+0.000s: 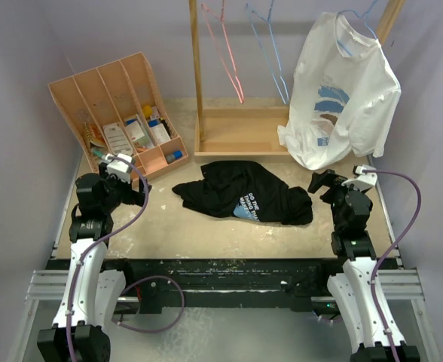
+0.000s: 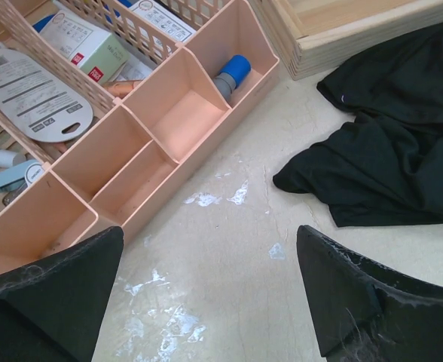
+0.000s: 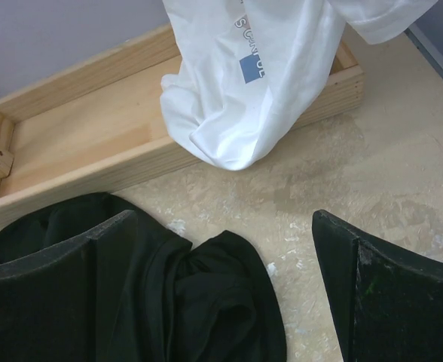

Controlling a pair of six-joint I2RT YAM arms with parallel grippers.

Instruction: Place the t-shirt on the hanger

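A black T-shirt (image 1: 221, 192) with white and blue print lies crumpled on the middle of the table; it also shows in the left wrist view (image 2: 387, 151) and right wrist view (image 3: 206, 302). Pink hanger (image 1: 229, 60) and blue hanger (image 1: 274, 60) hang empty from a wooden rack, while a white T-shirt (image 1: 334, 98) hangs on another hanger at the right. My left gripper is open, empty, left of the black shirt. My right gripper stands open and empty near the shirt's right end, beneath the white shirt.
A compartment box (image 1: 116, 83) with small items sits at the back left. The rack's wooden tray base (image 1: 236, 132) is behind the black shirt. Bare table (image 1: 154, 230) shows around the shirt. Walls border both sides.
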